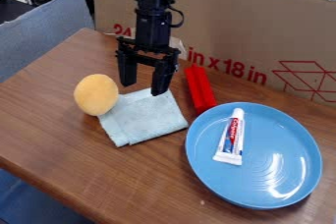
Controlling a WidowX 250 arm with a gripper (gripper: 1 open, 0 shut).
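My black gripper [143, 71] is open, its two fingers pointing down above the back part of a folded light-blue cloth [143, 120] on the wooden table. A pale orange round object [96, 94] sits at the cloth's left. A red oblong object [199, 88] lies to the right of the gripper. A white toothpaste tube [231, 136] lies on a blue plate [278, 169] at the right.
A large cardboard panel [262, 51] stands along the back of the table [105, 179]. A grey padded surface [37, 41] borders it at the left. The front-left part of the table is bare.
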